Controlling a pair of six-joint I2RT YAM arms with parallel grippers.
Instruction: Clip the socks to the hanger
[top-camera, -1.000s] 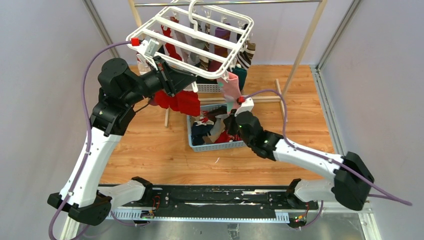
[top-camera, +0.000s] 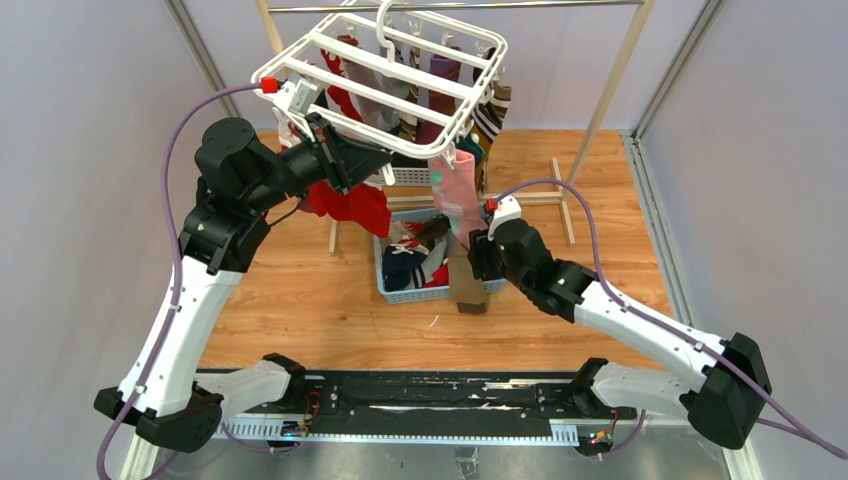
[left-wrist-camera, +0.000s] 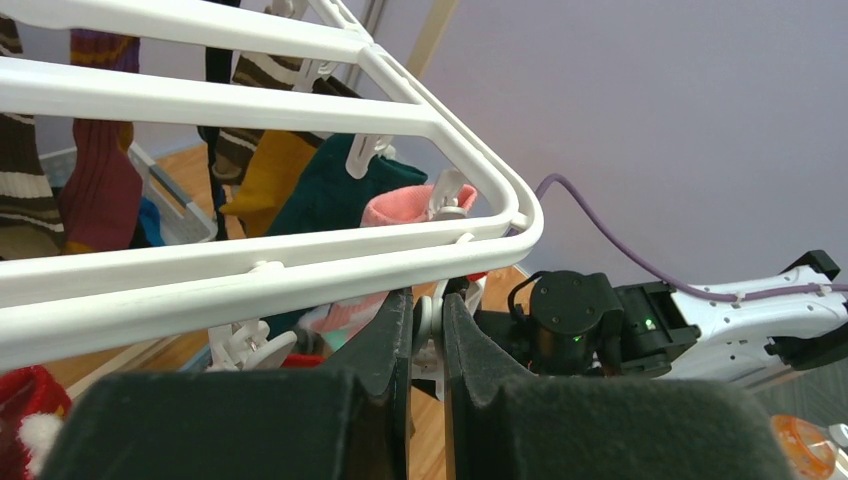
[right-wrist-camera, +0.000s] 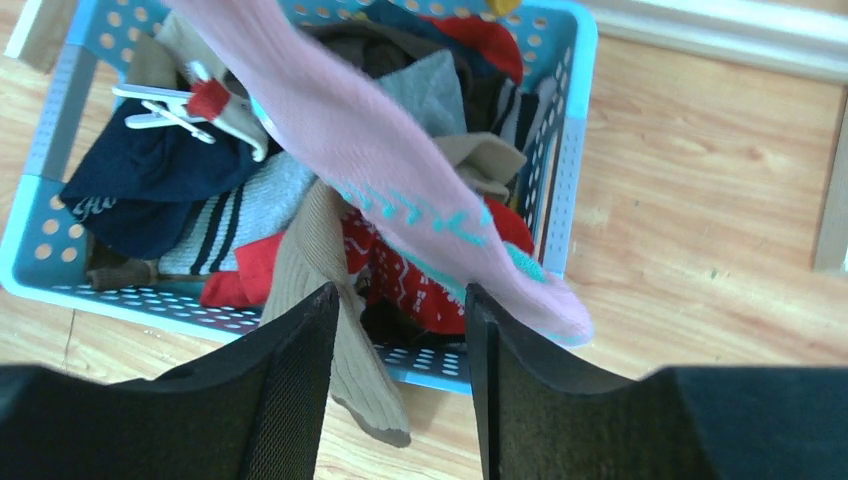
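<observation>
The white hanger hangs from a metal bar, with several socks clipped beneath it. My left gripper is shut on a white clip at the hanger's near edge; no sock shows in that clip. From the near right corner hangs a pink sock, which passes in front of the basket in the right wrist view. My right gripper is open, fingers apart, with nothing gripped. Beyond its fingertips a grey-brown sock drapes over the near rim of the blue basket.
Loose socks fill the basket, and a white clip lies among them. A red sock hangs below my left gripper. Wooden stand legs flank the hanger. Bare floor lies right of the basket.
The grey-brown sock has come to hang over the basket's near rim. My right gripper moved rightward. The pink sock swung; the left arm stayed put.
</observation>
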